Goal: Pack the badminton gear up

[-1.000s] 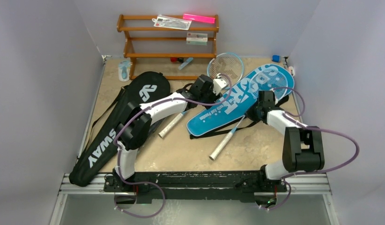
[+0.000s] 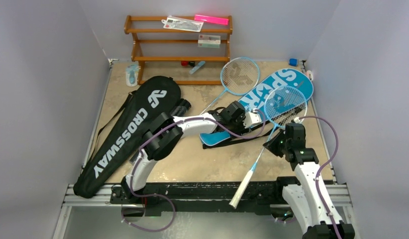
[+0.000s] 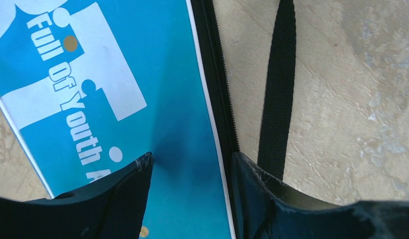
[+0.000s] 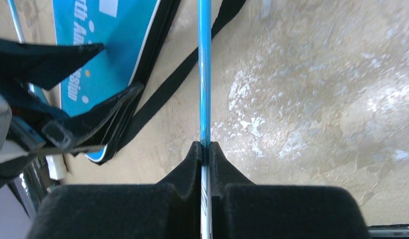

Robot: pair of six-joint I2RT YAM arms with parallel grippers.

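Note:
My right gripper is shut on the blue shaft of a racket (image 4: 205,74), whose head (image 2: 284,99) hangs over the right end of the blue bag (image 2: 304,84) in the top view, its white handle (image 2: 242,189) reaching past the front edge. My left gripper is open low over the blue bag's lower-left part, one finger at its black zipper edge (image 3: 218,84). A second racket (image 2: 240,74) lies behind the blue bag, partly hidden by my left arm. The black Crossway bag (image 2: 123,139) lies at the left.
A wooden rack (image 2: 177,58) with small packages stands at the back. A small blue box (image 2: 293,61) sits at the back right. Walls bound the sides; bare table shows at the front middle.
My right gripper and its racket have moved toward the front, the handle now beyond the table edge. My left gripper has moved right and down over the blue bag.

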